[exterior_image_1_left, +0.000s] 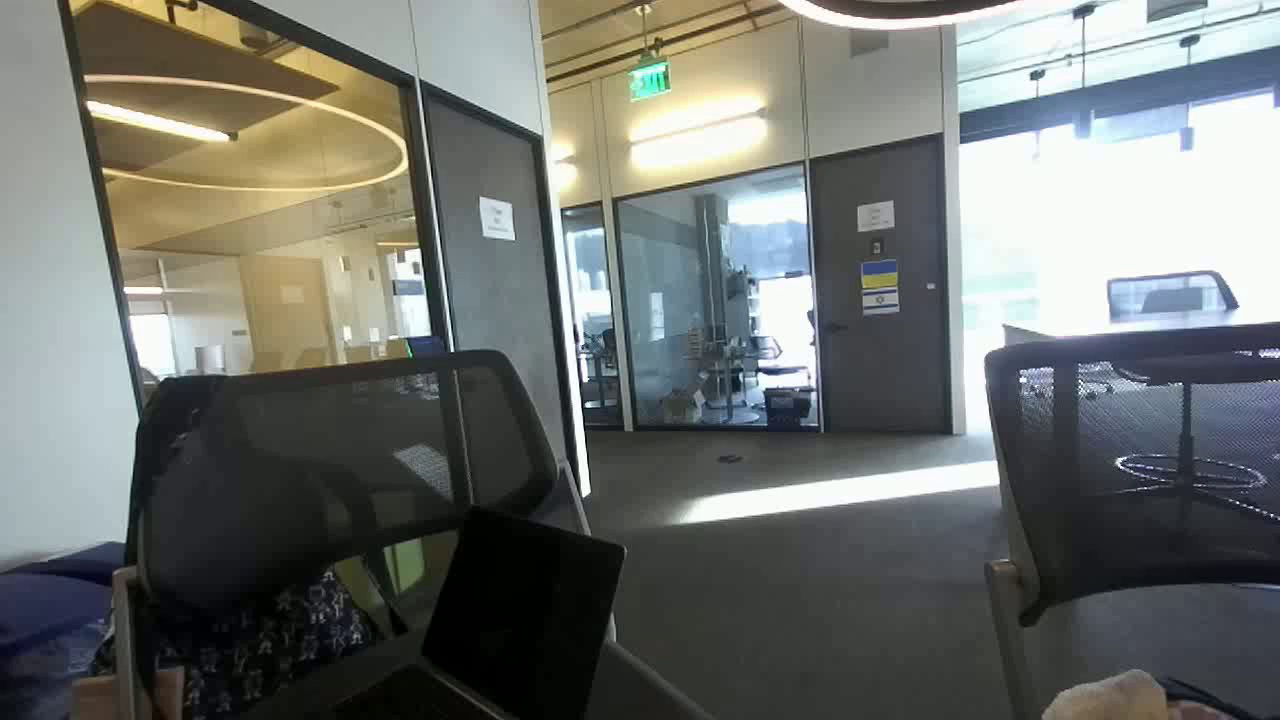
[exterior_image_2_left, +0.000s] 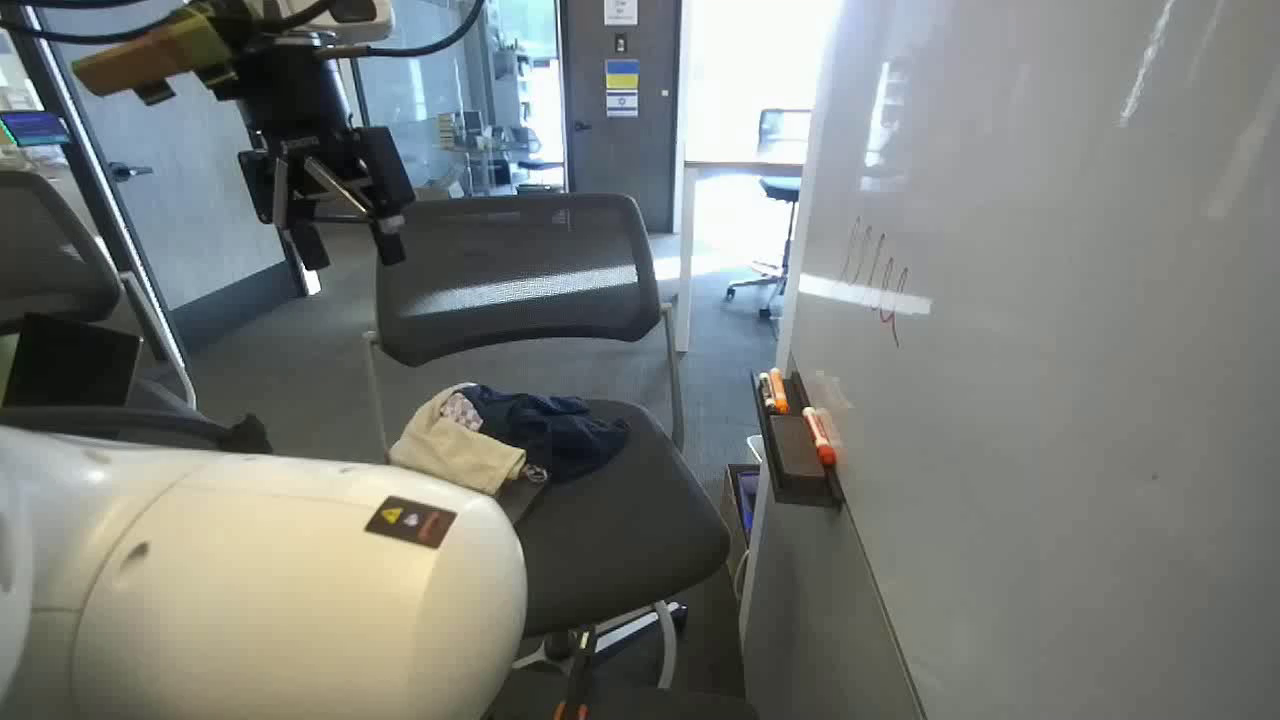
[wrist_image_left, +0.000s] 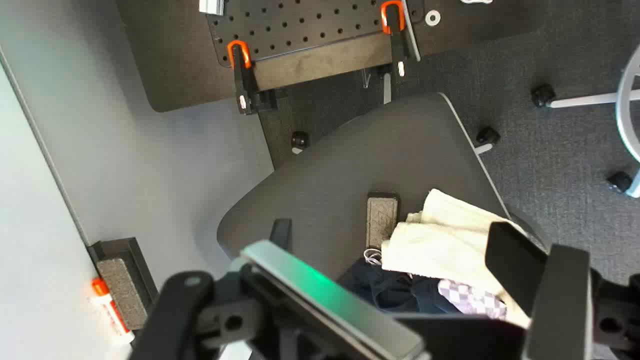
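Observation:
Above the back of a mesh chair (exterior_image_2_left: 516, 282), my gripper (exterior_image_2_left: 348, 258) hangs open, its fingers apart and nothing between them. On the seat of that chair lie a folded cream cloth (exterior_image_2_left: 453, 444) and a dark navy cloth (exterior_image_2_left: 546, 432), with a bit of checkered cloth tucked among them. Looking down in the wrist view, the cream cloth (wrist_image_left: 444, 240) is below the gripper, partly hidden by one finger. Beside it on the seat rests a small brown eraser (wrist_image_left: 382, 221). The whiteboard tray (exterior_image_2_left: 798, 444) carries another eraser and several markers.
A whiteboard (exterior_image_2_left: 1044, 300) with a red scribble stands to the right. The table edge (wrist_image_left: 324, 63) with orange-tipped clamps (wrist_image_left: 240, 54) lies in front of the seat. Another chair (exterior_image_1_left: 324, 480) holds an open laptop (exterior_image_1_left: 528, 612). Open carpet (exterior_image_1_left: 780, 564) stretches between the chairs.

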